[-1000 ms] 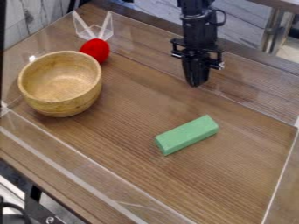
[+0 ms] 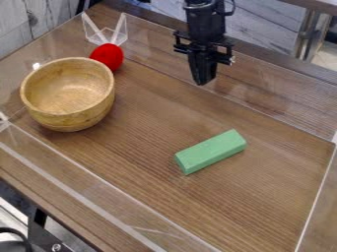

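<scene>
The gripper (image 2: pixel 203 69) hangs from a black arm at the top centre of the camera view, above the back part of the wooden table. It looks shut, with nothing visible between its fingers, though it is small in the view. A wooden bowl (image 2: pixel 66 110) sits at the left, a red round object (image 2: pixel 105 57) lies behind it, and a green block (image 2: pixel 210 150) lies at the front centre-right, apart from the gripper.
The wooden table (image 2: pixel 263 197) is clear through its middle and right side except for the green block. A small clear V-shaped plastic object stands at the back left near the red object.
The arm and gripper have moved left across the back of the table. The bowl, the red object and the green block have not moved.
</scene>
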